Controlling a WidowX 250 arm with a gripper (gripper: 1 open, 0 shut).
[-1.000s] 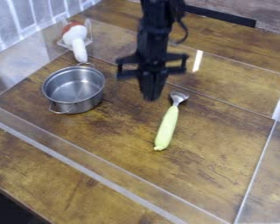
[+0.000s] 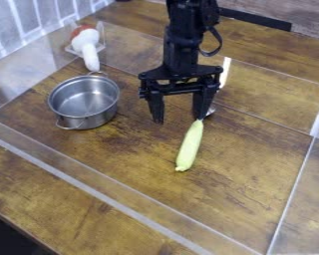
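Note:
The black robot gripper (image 2: 178,106) hangs low over the middle of the wooden table, open, its fingers spread apart. Just right of it lies a pale yellow-green elongated object (image 2: 190,145), its upper end close to the right finger. A metal pot (image 2: 83,100) with small handles sits to the left of the gripper, apart from it.
A white object with a red part (image 2: 87,50) lies at the back left. A small white patch of glare shows behind the arm on the right. The front and right of the wooden table are clear.
The gripper has come down and toward the front, now beside the upper end of the yellow-green object. The pot and that object look unmoved.

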